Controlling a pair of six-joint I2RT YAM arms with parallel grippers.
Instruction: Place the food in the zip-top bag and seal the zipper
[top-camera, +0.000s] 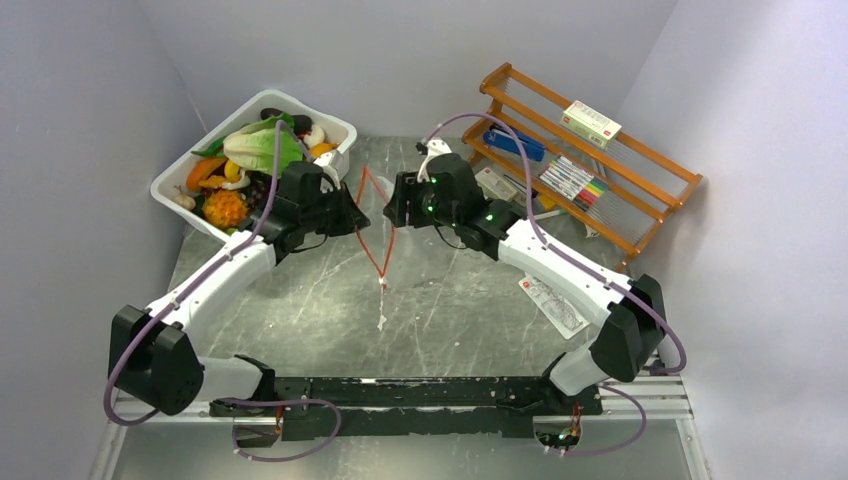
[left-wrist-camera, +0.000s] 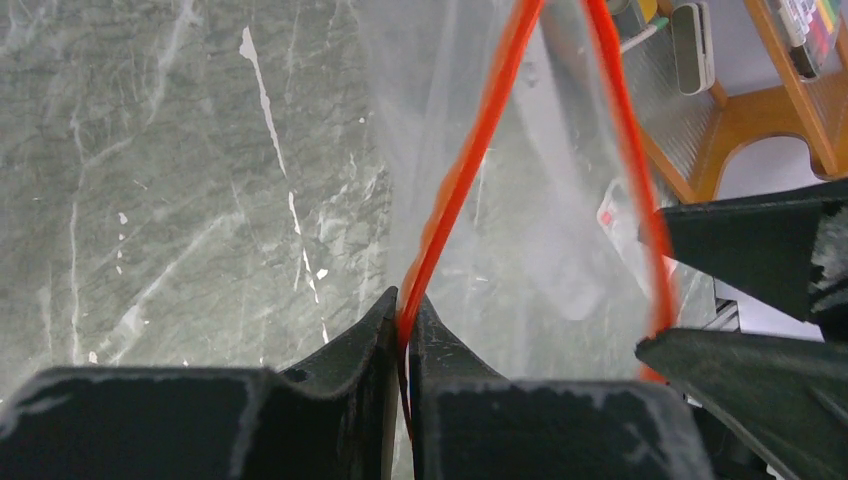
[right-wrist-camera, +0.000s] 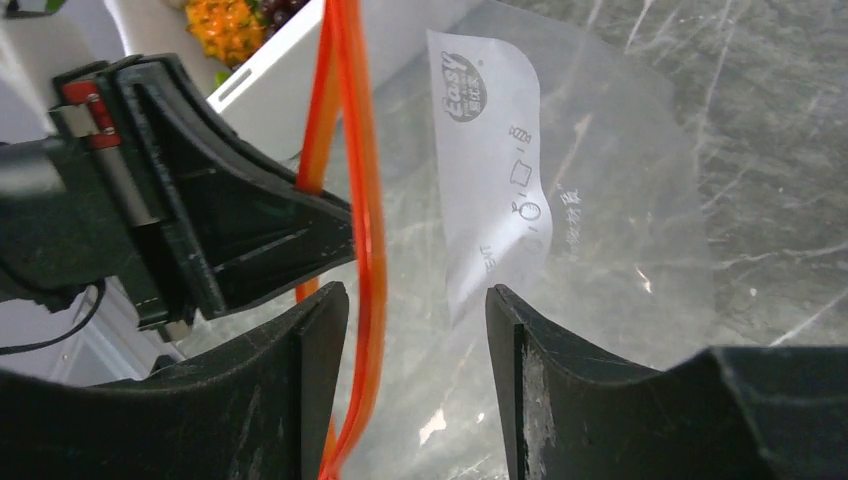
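The clear zip bag (right-wrist-camera: 610, 240) with its orange zipper (left-wrist-camera: 455, 185) stands mouth-up between the arms, showing a white printed patch. My left gripper is shut on one side of the zipper edge. My right gripper is open, with the other orange edge (right-wrist-camera: 365, 250) running by its fingers, close in front of the left gripper. The food (top-camera: 250, 150), vegetables such as a lettuce and an orange gourd, lies in the white bin (top-camera: 170, 188) at the back left.
A wooden rack (top-camera: 650, 205) with boxes and markers stands at the back right. A printed card (top-camera: 553, 305) lies at the right. The front of the grey table (top-camera: 320, 335) is clear.
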